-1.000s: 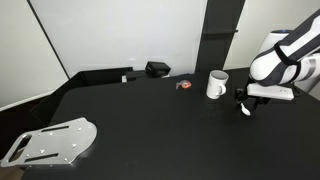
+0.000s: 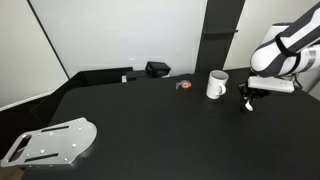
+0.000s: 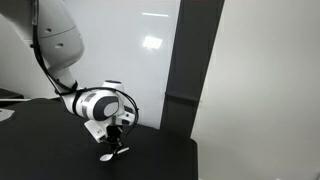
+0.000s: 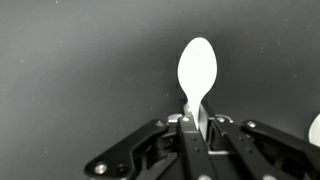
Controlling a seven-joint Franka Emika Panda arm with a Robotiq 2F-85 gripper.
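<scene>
A white spoon [image 4: 197,70] points away from my gripper in the wrist view, its bowl at the far end. The fingers are shut on its handle. In exterior view 1 the spoon [image 2: 249,104] shows as a small white shape just under the gripper, close to the black table. From the other side, exterior view 2 has the spoon's bowl [image 3: 106,157] low by the tabletop; whether it touches the table I cannot tell.
A white mug [image 2: 217,84] stands close to the gripper, on its left in exterior view 1. Behind it lie a small red-orange object [image 2: 184,85] and a black box [image 2: 158,69]. A grey metal plate [image 2: 50,142] is far left. The middle of the table is clear.
The spoon's bowl and the gripper have shifted slightly to the right and up in exterior view 1. The mug and other objects have stayed put.
</scene>
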